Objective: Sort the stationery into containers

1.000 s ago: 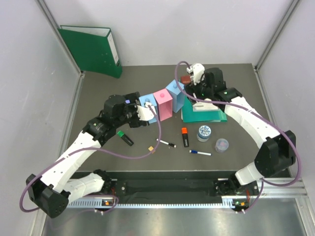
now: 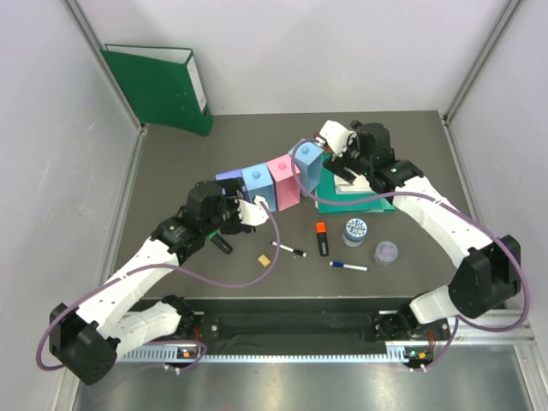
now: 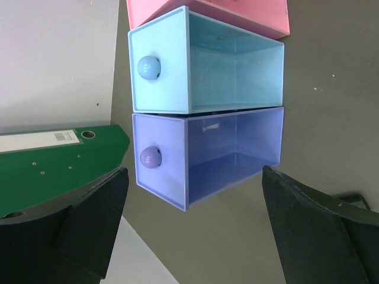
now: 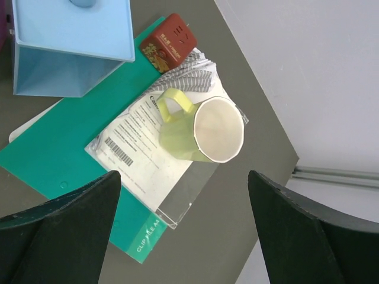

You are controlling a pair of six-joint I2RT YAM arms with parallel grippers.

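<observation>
My left gripper stands open above the row of boxes, nothing between its fingers. Under it in the left wrist view are a purple box (image 3: 160, 160), a light blue box (image 3: 160, 71) and part of a pink box (image 3: 260, 13), the purple and light blue ones visibly empty inside. My right gripper is parted, empty, over a green cup (image 4: 177, 135) standing upright. In the top view an orange-capped marker (image 2: 322, 239), a black-and-white marker (image 2: 289, 249), a blue-and-white marker (image 2: 348, 266) and a green-capped marker (image 2: 221, 243) lie on the table.
A teal clip file (image 4: 71, 133) and a white packet (image 4: 142, 148) lie under the cup, with a red-brown box (image 4: 168, 42) beside it. A round tin (image 2: 354, 231), a clear lidded jar (image 2: 386, 253) and a yellow block (image 2: 264, 260) stand forward. The green binder (image 2: 158, 90) is back left.
My left gripper has come down and slightly toward the front, now hiding more of the green-capped marker. The right gripper has shifted a little, its wrist turning. The objects on the table look unmoved.
</observation>
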